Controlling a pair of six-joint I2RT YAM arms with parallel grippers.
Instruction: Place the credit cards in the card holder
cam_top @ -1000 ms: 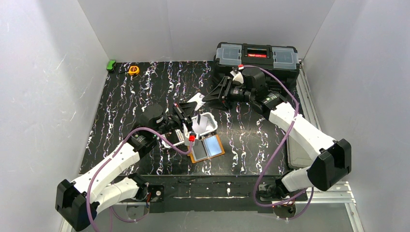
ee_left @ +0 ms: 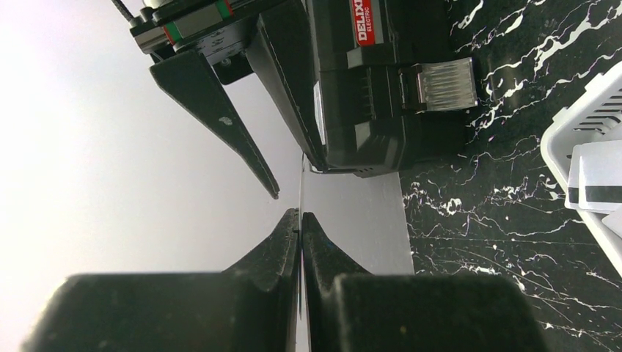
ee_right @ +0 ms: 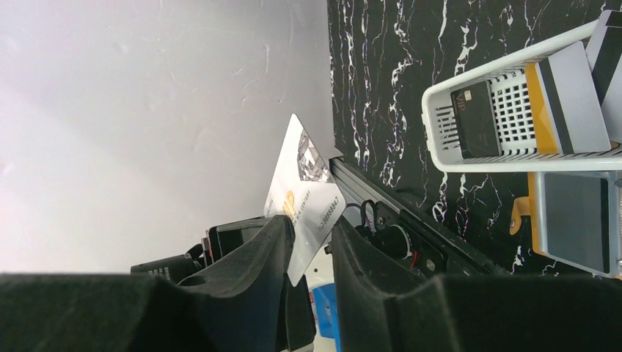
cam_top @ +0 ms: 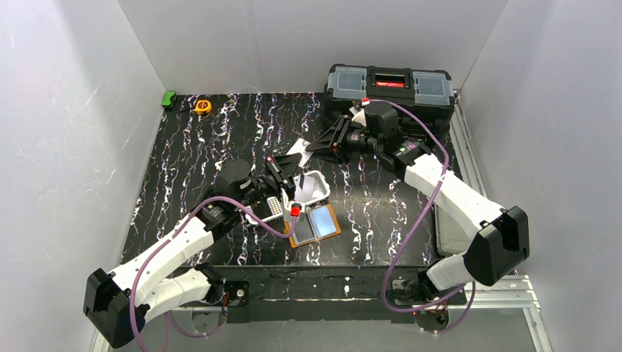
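A white card (cam_top: 298,149) with printed markings is held up by my left gripper, shut on it; in the left wrist view it shows edge-on between the fingertips. My right gripper is open around the raised card (ee_right: 306,192), its fingers at the card's other end. Below, the white basket (ee_right: 469,81) holds several cards, including a black VIP card (ee_right: 475,119), a yellow-edged one and pale ones with dark stripes. An open tan-edged card holder (cam_top: 325,221) with grey and blue sleeves lies on the table in front of the basket.
A black toolbox (cam_top: 390,86) stands at the back right. A yellow tape measure (cam_top: 202,106) and a green object (cam_top: 168,99) lie at the back left. The marble-patterned table is clear either side of the basket and holder.
Both grippers are almost where they were. The right arm has shifted slightly, and the left wrist has turned a little, with the card staying between the grippers.
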